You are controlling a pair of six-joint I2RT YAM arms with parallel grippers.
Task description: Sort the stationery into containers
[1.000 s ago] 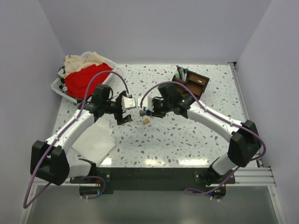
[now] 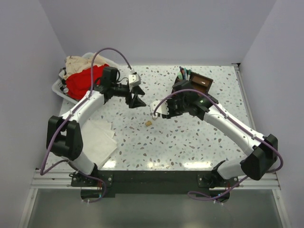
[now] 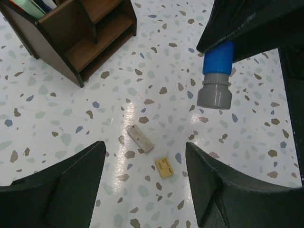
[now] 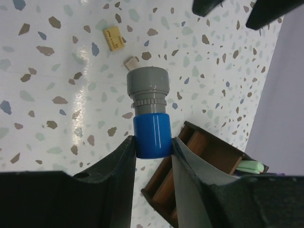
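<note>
My right gripper is shut on a blue-and-grey cylinder (image 4: 152, 133), held above the table near the dark wooden organizer (image 2: 202, 81), which holds pens at its left end. My left gripper hangs apart from it to the left, its fingers parted with nothing between them. Below on the table lie a small yellow block (image 3: 164, 167) and a pale oblong piece (image 3: 140, 138), probably erasers.
A white basket (image 2: 61, 88) with red and beige cloths stands at the back left. White sheets (image 2: 92, 142) lie at the front left. The right and front of the speckled table (image 2: 166, 147) are otherwise clear.
Both arms have moved: my right gripper rightward with the cylinder, nearer the organizer, my left gripper upward in the top view.
</note>
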